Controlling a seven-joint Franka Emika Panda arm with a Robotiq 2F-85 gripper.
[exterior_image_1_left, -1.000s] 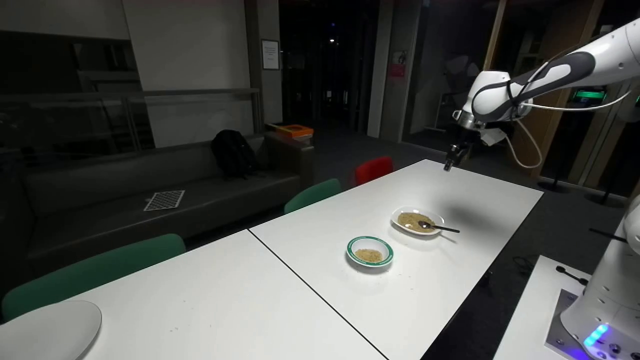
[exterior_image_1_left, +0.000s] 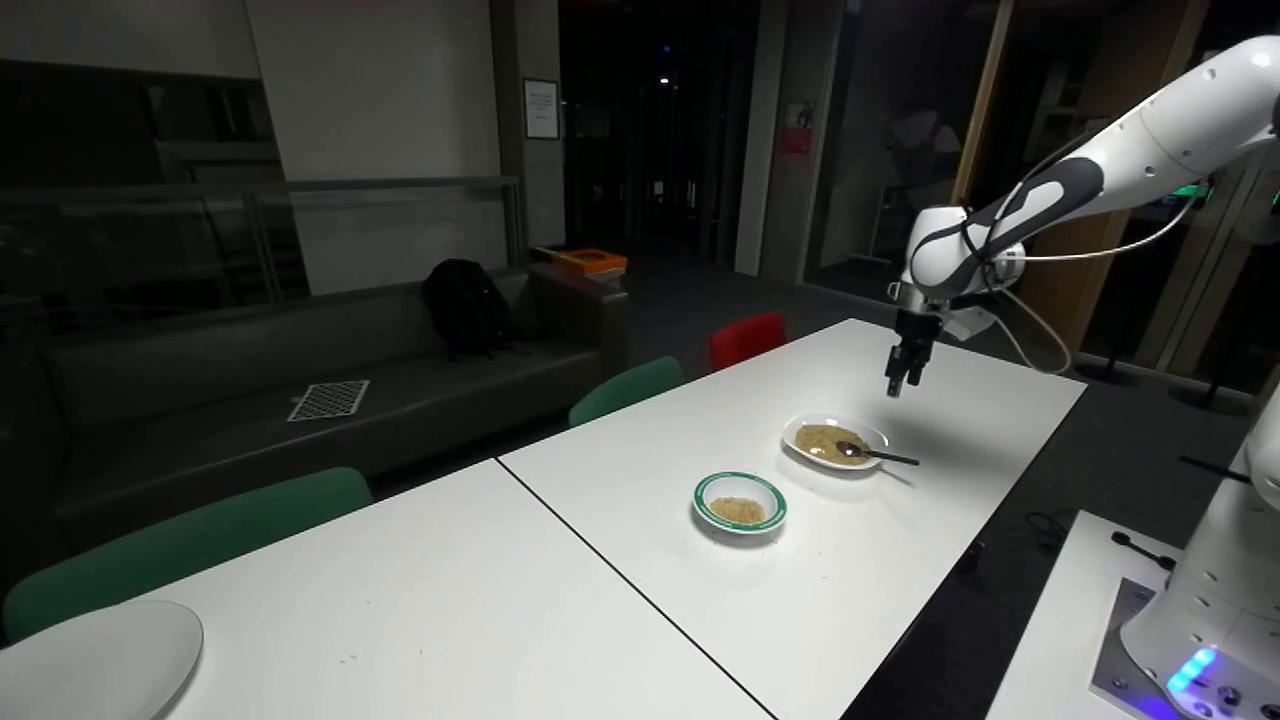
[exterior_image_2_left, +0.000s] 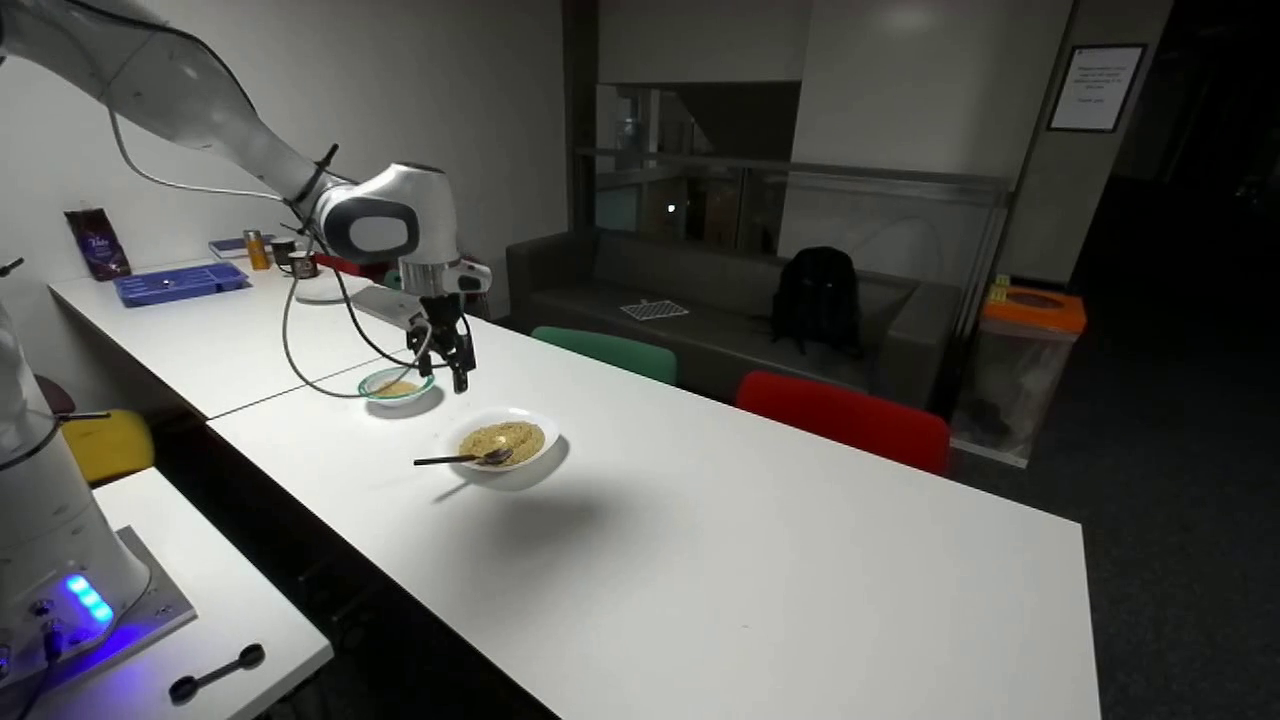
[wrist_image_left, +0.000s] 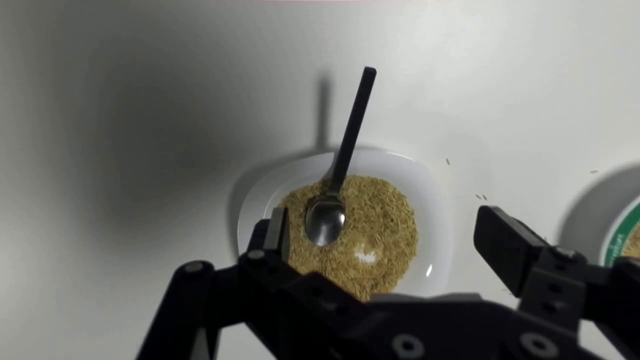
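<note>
A spoon with a black handle (wrist_image_left: 352, 129) lies in the white dish (wrist_image_left: 433, 240), its metal bowl on the brown grains (wrist_image_left: 384, 210) and its handle sticking out past the rim. My gripper stands open above the dish, nothing between its fingers, with the spoon's bowl lying below the gap. In exterior view 1 the gripper (exterior_image_1_left: 905, 370) hangs clear of both the table and the spoon. A green-rimmed bowl (exterior_image_1_left: 740, 528) holding some of the same grains sits beside the dish; only its edge (wrist_image_left: 618, 237) shows in the wrist view.
A few loose grains (wrist_image_left: 481, 197) lie on the white tabletop between dish and bowl. A white plate (exterior_image_1_left: 102, 660) rests at the table's far end, near a blue tray (exterior_image_2_left: 182, 284). Chairs line one long side. Much of the table around the dish is bare.
My gripper has come down and turned from a slant to point more steeply at the table. The dish, spoon and bowl have stayed where they were.
</note>
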